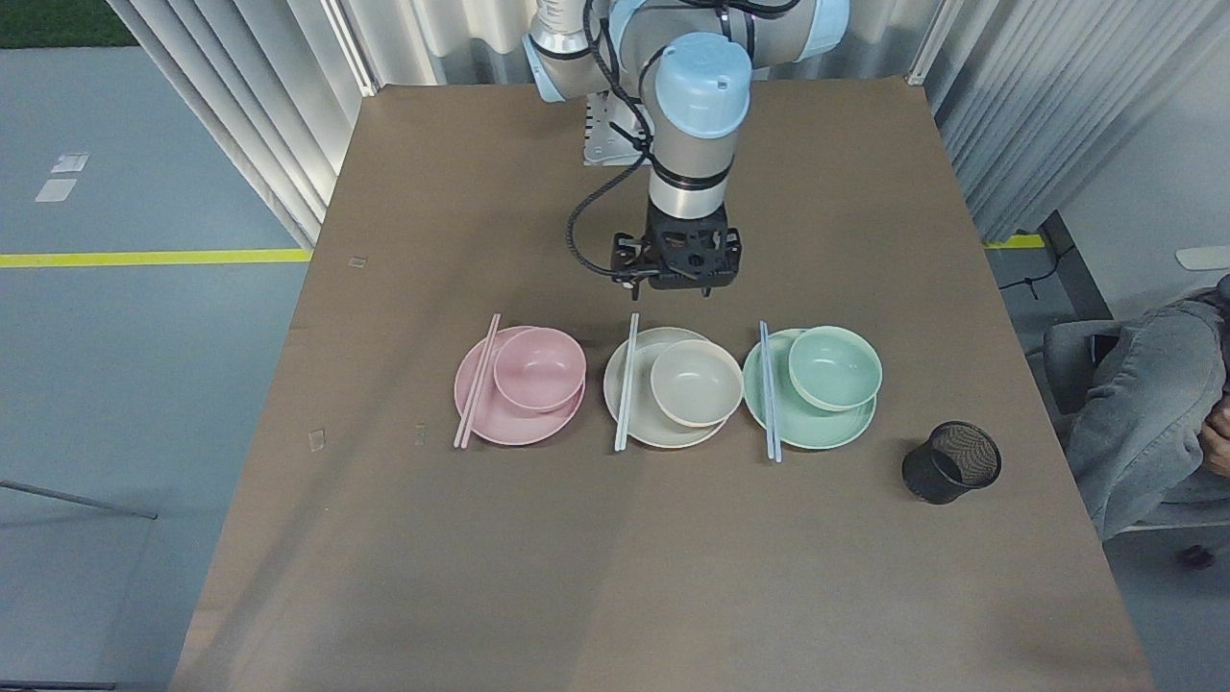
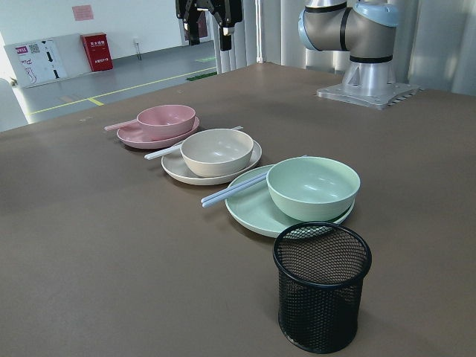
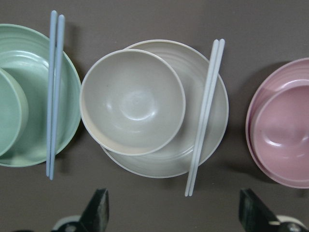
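Observation:
My gripper hangs above the table behind the three place settings; in the wrist view its fingers stand wide apart, empty, below the white setting. A white bowl sits on a white plate with white chopsticks. A pink bowl and pink chopsticks rest on a pink plate at the left of the front view. A mint bowl and light blue chopsticks rest on a mint plate at the right.
A black mesh cup stands front right of the mint setting. The front and left parts of the table are clear. A seated person is beside the table's right edge.

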